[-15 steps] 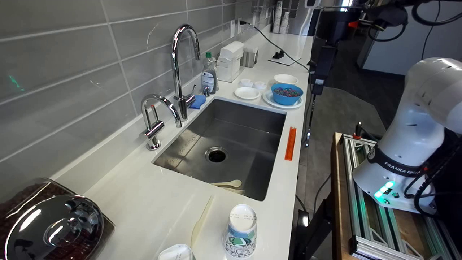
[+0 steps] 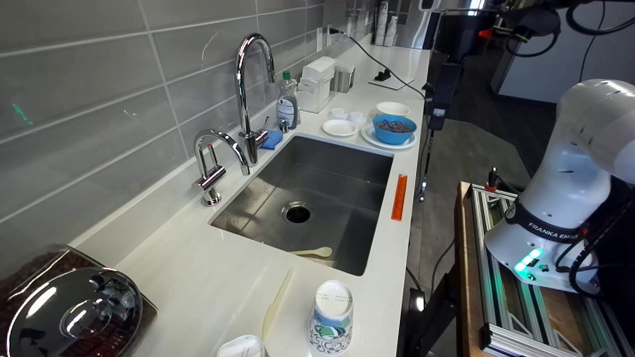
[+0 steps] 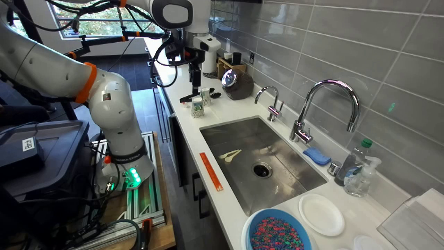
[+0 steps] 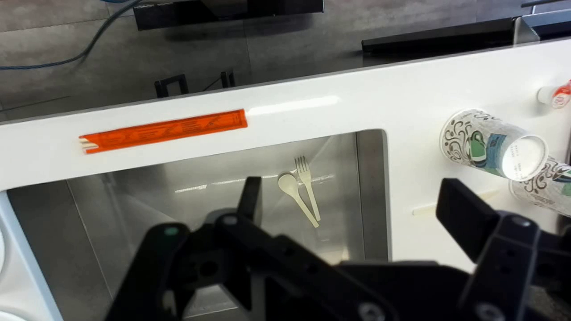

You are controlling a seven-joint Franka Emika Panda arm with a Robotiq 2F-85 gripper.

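Observation:
Wide apart in the wrist view, the two black fingers of my gripper have nothing between them; it hangs above the sink and counter. In exterior view 2 it appears over the counter, near the upturned cups. Inside the steel sink (image 3: 287,162) lie a pale spoon (image 4: 289,187) and a pale fork (image 4: 305,174), side by side. A pale knife (image 2: 277,306) rests on the counter beside the sink, partly behind a finger in the wrist view. One patterned paper cup (image 4: 476,141) stands upside down, with a second cup (image 4: 554,184) close by.
An orange chopstick packet (image 2: 399,197) lies along the sink's front edge. Two taps (image 2: 241,89) rise behind the sink. At its far end a blue bowl (image 2: 394,132) of coloured bits sits on a plate. A lidded container (image 2: 77,312) stands at the opposite end.

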